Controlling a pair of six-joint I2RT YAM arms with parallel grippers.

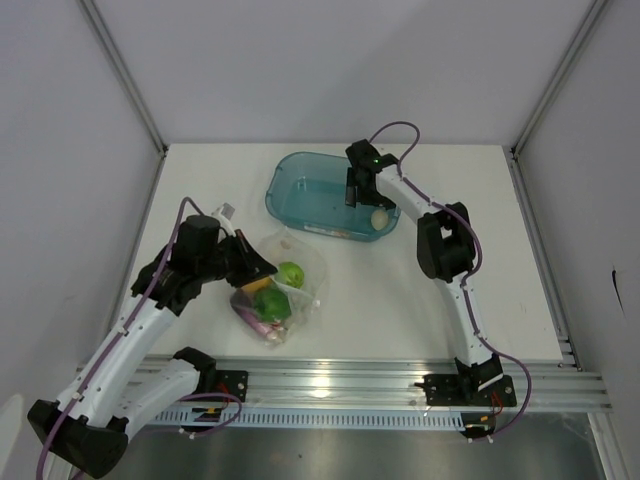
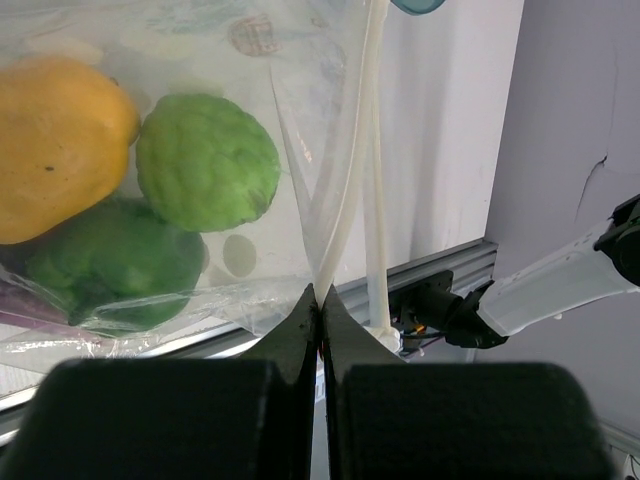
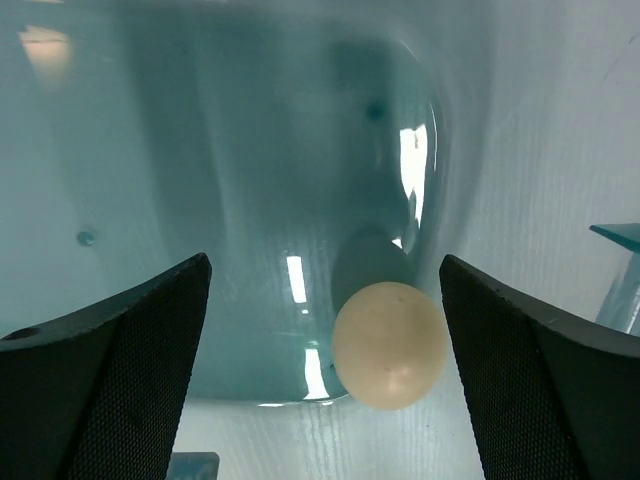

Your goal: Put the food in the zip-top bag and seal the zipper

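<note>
The clear zip bag (image 1: 305,300) holds a yellow item (image 2: 55,150), green produce (image 2: 205,160) and a purple item, low left on the table. My left gripper is shut on the bag's edge. My right gripper (image 1: 365,200) is over the blue bin's right end, fingers apart, with a round pale tan item (image 3: 390,345) between and below them in the right wrist view, lying in the bin (image 3: 200,150).
The blue bin sits at the back middle of the white table (image 1: 470,250). The table's front middle and right are clear. A metal rail runs along the front edge.
</note>
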